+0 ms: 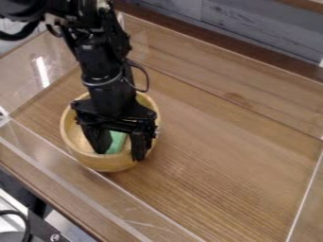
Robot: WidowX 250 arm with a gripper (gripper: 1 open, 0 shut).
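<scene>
A tan round bowl (110,163) stands on the wooden table at the left, with a green object (116,143) inside it. My black gripper (119,138) reaches down into the bowl from above, open, its two fingers spread around or over the green object and partly hiding it. Whether the fingers touch that object I cannot tell.
The wooden table (228,151) is bare to the right and behind the bowl. A grey panel runs along the back. The table's left front edge, with dark cables beyond it, lies close to the bowl.
</scene>
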